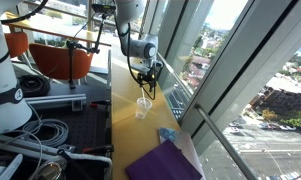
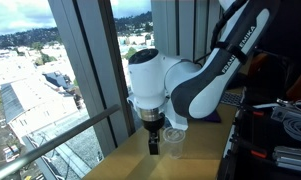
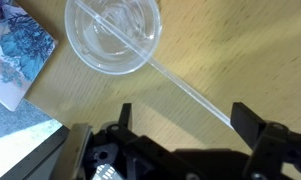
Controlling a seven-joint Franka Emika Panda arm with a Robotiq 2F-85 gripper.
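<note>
A clear cup (image 3: 112, 62) stands on the wooden tabletop, at the upper left of the wrist view. From it a pale, thin straw (image 3: 185, 85) slants towards my gripper, its near end close to the right finger (image 3: 248, 125). My gripper is open, and nothing is held between its fingers. In exterior view 1 the cup (image 1: 143, 110) is nearer that camera than the gripper (image 1: 146, 84). Exterior view 2 shows the gripper (image 2: 153, 143) low over the table, close beside the cup (image 2: 174, 138).
A purple item (image 1: 162, 163) lies at the table's near end, with a small bluish item (image 1: 168, 134) between it and the cup. The window and its rail (image 1: 225, 140) border one side. Cables (image 1: 40, 130) and dark equipment occupy the other.
</note>
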